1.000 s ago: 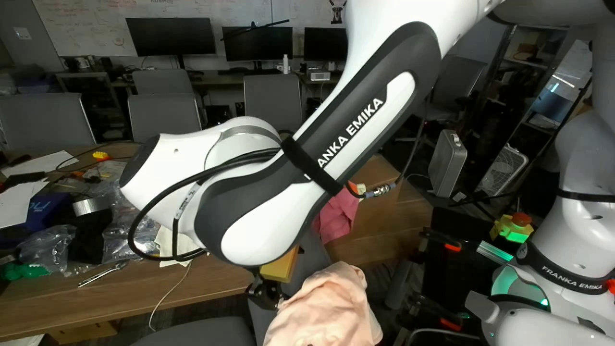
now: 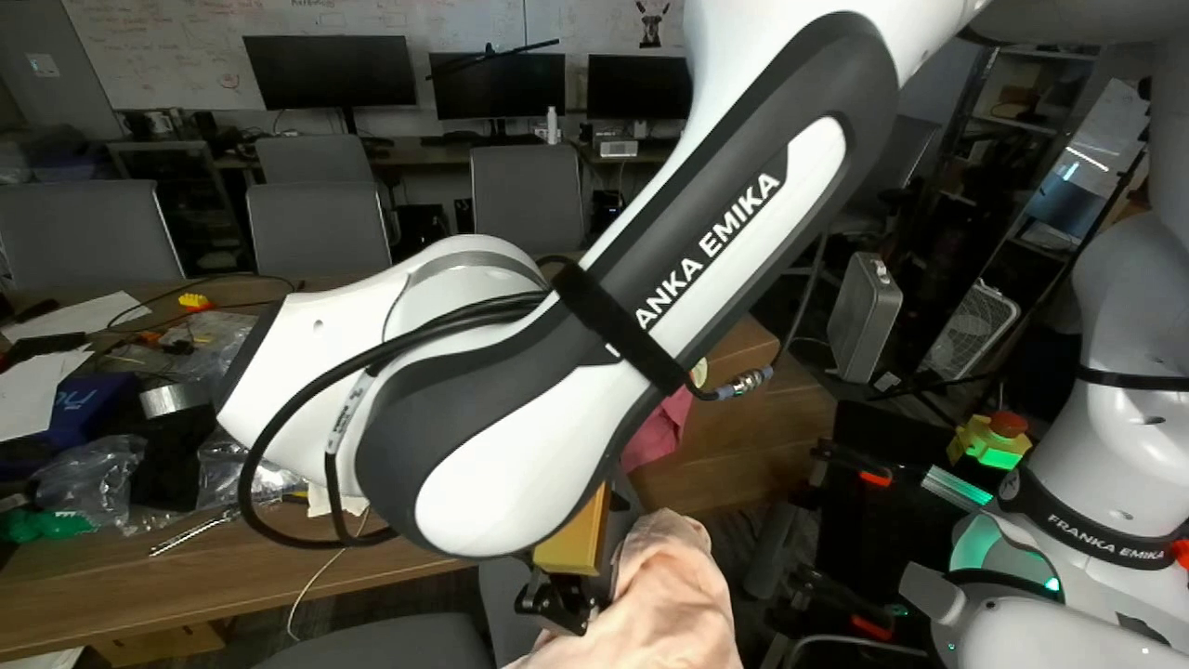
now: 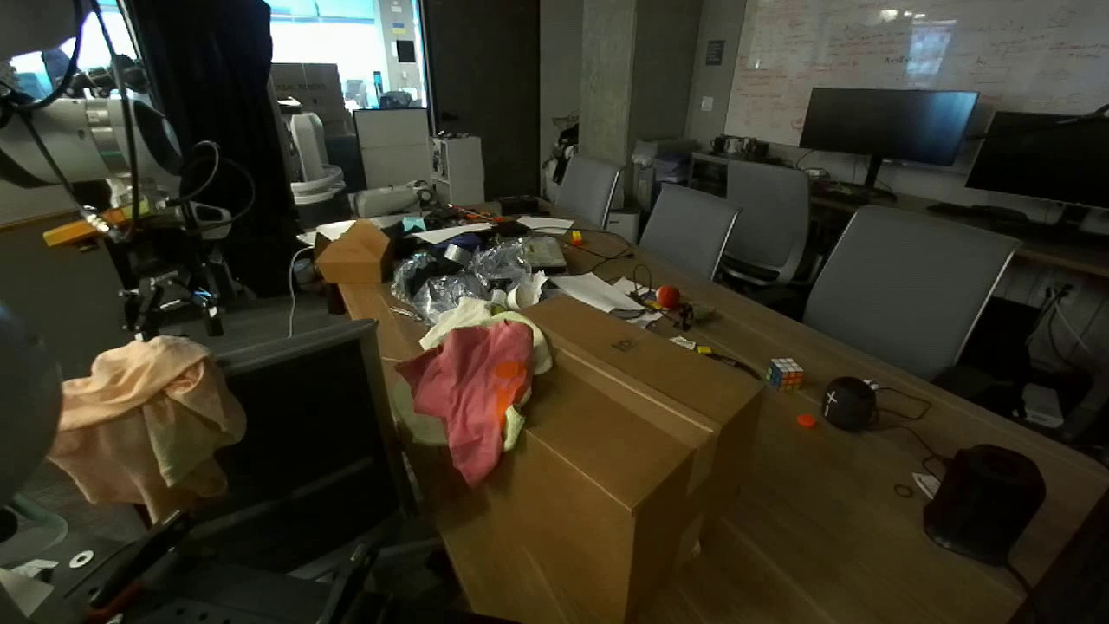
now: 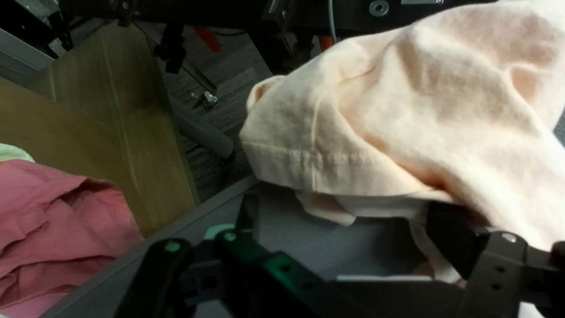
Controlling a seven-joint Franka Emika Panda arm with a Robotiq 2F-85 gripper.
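A peach cloth (image 4: 418, 106) hangs draped over the back of a grey chair (image 4: 296, 228). My gripper is open above the chair back in the wrist view, its fingers wide apart. The right finger (image 4: 450, 233) overlaps the near edge of the cloth; whether it touches is unclear. The left finger (image 4: 247, 212) is clear of the fabric, over the chair. In exterior view 2 the gripper (image 3: 177, 317) stands just above the cloth (image 3: 156, 416). Exterior view 1 shows the gripper (image 2: 563, 608) beside the cloth (image 2: 663, 591), partly hidden by the arm.
A cardboard box (image 3: 582, 458) on the table carries a pink cloth (image 3: 478, 390) and a pale cloth. Plastic bags (image 3: 452, 291), papers and cables clutter the table (image 3: 832, 520) behind. A black speaker (image 3: 982, 504) stands near its right end.
In exterior view 1, my gripper has moved down and to the right, closer to the chair back. The peach cloth's folds have shifted, and its upper left part looks narrower now.
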